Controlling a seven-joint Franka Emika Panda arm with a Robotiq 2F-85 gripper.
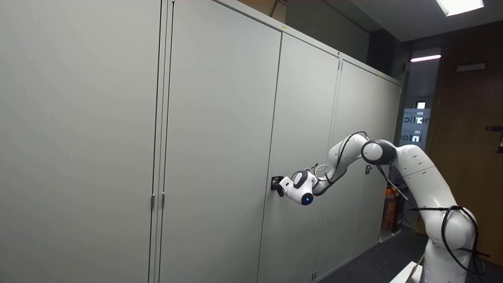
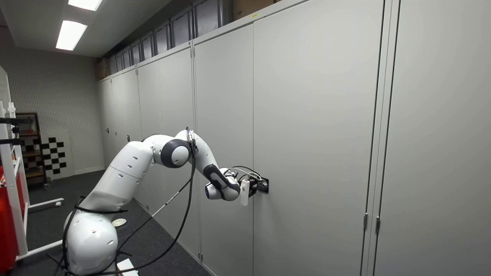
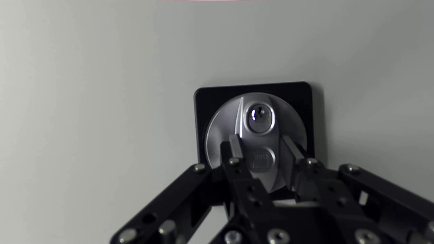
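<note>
A silver turn handle with a keyhole near its top sits on a round silver disc in a square black plate. It stands close to upright. My gripper is shut on this handle, one finger on each side of its lower half. The handle's bottom end is partly hidden by the gripper. In both exterior views the gripper reaches the black plate beside the seam of two grey cabinet doors. The cabinet door bearing the plate looks closed, flush with its neighbour.
More closed grey cabinet doors run along the wall on both sides. Loose black cables hang from the arm. A white-framed rack stands behind the robot at the left. Dark floor lies open before the cabinets.
</note>
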